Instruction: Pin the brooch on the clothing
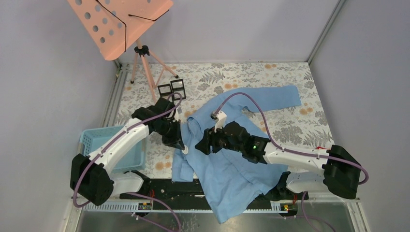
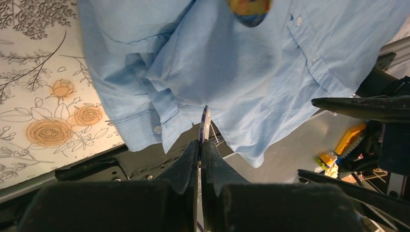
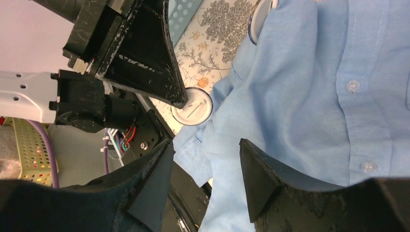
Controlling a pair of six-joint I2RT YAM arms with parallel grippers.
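Observation:
A round white brooch [image 1: 185, 150] hangs over the left part of the blue shirt [image 1: 227, 169]. My left gripper [image 1: 181, 146] is shut on its edge; in the left wrist view the brooch [image 2: 205, 123] appears edge-on between the fingertips. Its pale back with a thin pin faces the right wrist camera, where the brooch [image 3: 197, 112] sits just beyond the open right gripper. Nothing lies between the right fingers. From above, the right gripper [image 1: 203, 146] points at the brooch, a small gap away. Whether the brooch touches the cloth cannot be told.
Another round disc [image 3: 259, 20] stands at a shirt fold in the right wrist view. A blue basket [image 1: 87, 140] is at left; black frames [image 1: 178, 85] and a pink stand [image 1: 145, 63] are behind. Patterned cloth [image 1: 241, 75] lies clear at the back.

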